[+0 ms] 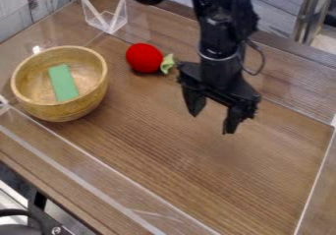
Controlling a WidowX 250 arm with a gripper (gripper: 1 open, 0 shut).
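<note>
My gripper [214, 111] hangs over the middle-right of the wooden table, its black fingers pointing down; the frame does not clearly show how far apart they are or whether anything is between them. A red round object [144, 57] lies to the upper left of it, with a small pale green piece beside it. At the left, a wooden bowl [85, 82] holds a green block [62, 84].
A clear plastic holder [105, 13] stands at the top left. The front and right of the table [197, 180] are bare.
</note>
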